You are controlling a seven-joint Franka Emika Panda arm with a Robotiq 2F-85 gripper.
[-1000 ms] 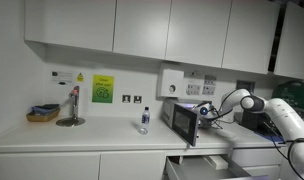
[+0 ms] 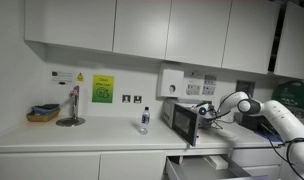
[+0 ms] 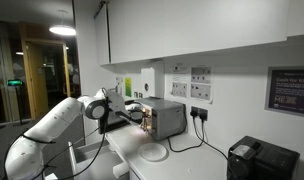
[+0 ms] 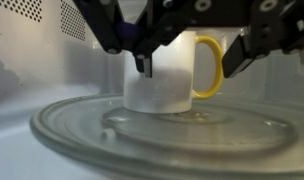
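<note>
A white mug (image 4: pixel 160 82) with a yellow handle (image 4: pixel 214 50) stands upright on the glass turntable (image 4: pixel 77 125) inside the microwave, as the wrist view shows. My gripper is at the mug, its dark fingers (image 4: pixel 142 62) standing apart. The handle appears in the gap between them; contact cannot be made out. In the second exterior view the arm reaches into the open front of the microwave (image 3: pixel 168 118), and the mug is hidden there. The microwave's open door (image 2: pixel 186 124) partly screens the gripper in the first exterior view.
A white plate (image 3: pixel 153 152) lies on the counter by the microwave, and a black toaster-like appliance (image 3: pixel 260 160) stands further along. A drawer (image 2: pixel 207 168) is pulled out below. A bottle (image 2: pixel 145 121) stands left of the microwave, with clear counter beyond it.
The arm stays at the microwave with hardly any visible shift. The door, drawer and bottle are where they were.
</note>
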